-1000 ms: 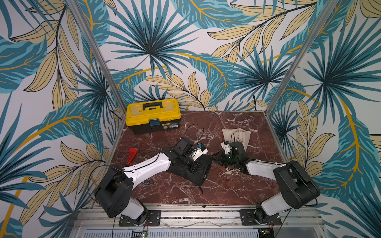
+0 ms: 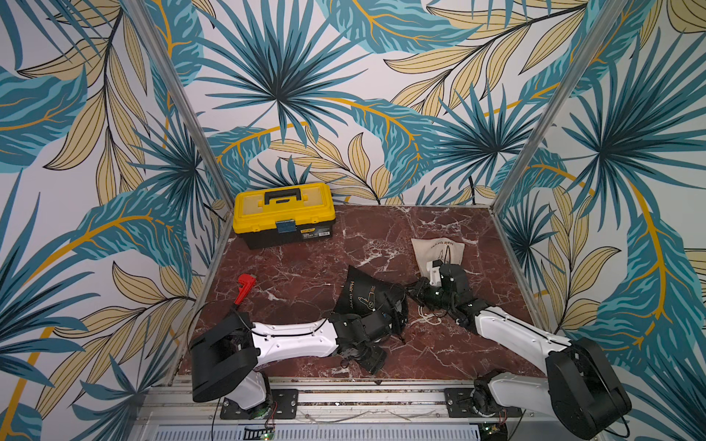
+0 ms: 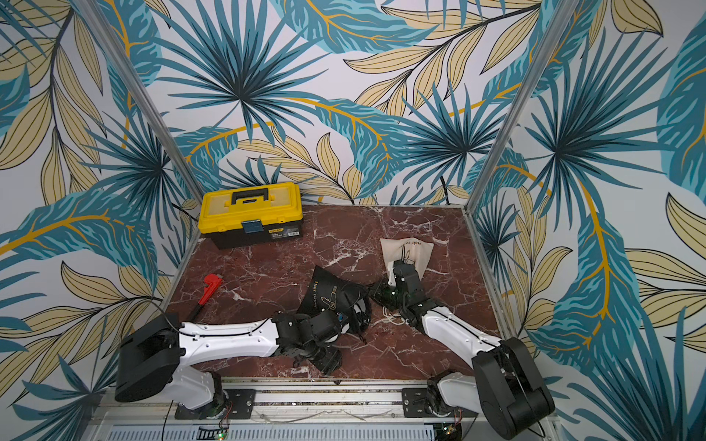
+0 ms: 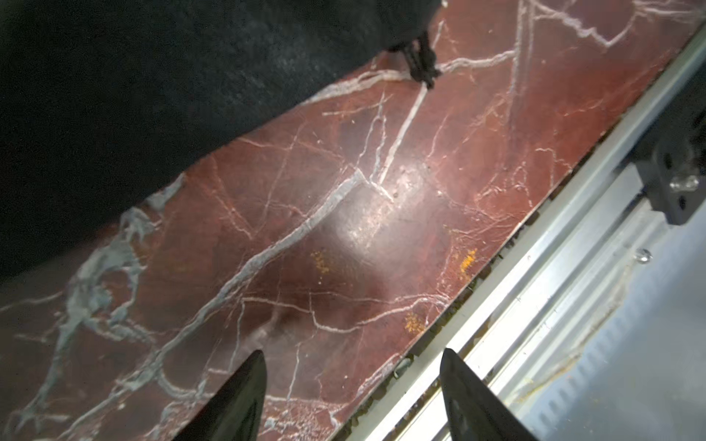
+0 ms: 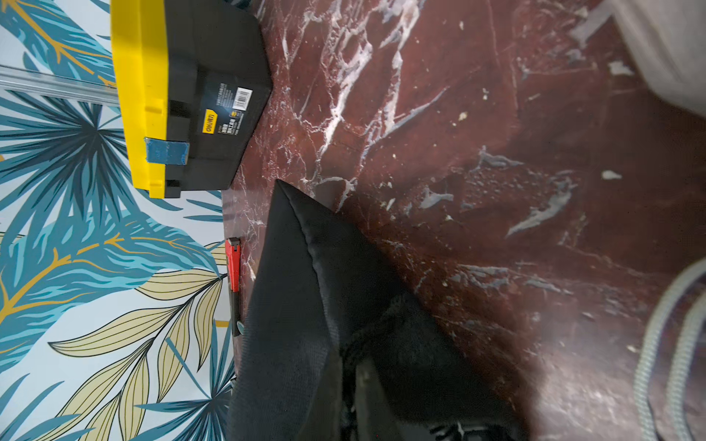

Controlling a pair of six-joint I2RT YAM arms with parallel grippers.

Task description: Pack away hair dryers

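Note:
A black cloth bag with gold lettering lies in the middle of the table, its near part hidden by the left arm. In the right wrist view my right gripper is shut on the black bag, pinching a fold near its drawstring edge. My left gripper stands open near the table's front edge, only marbled surface between its fingers; the dark bag fills the upper left of that view. On the left side lies a red hand tool with a black handle.
A cream bag with lettering lies behind the right gripper, its pale cords loose on the table. At the back left stands a yellow and black toolbox. The back middle of the table is clear.
My left gripper has moved off the bag toward the front edge and its arm has lowered. More of the bag's lettered face shows. The right gripper has barely shifted.

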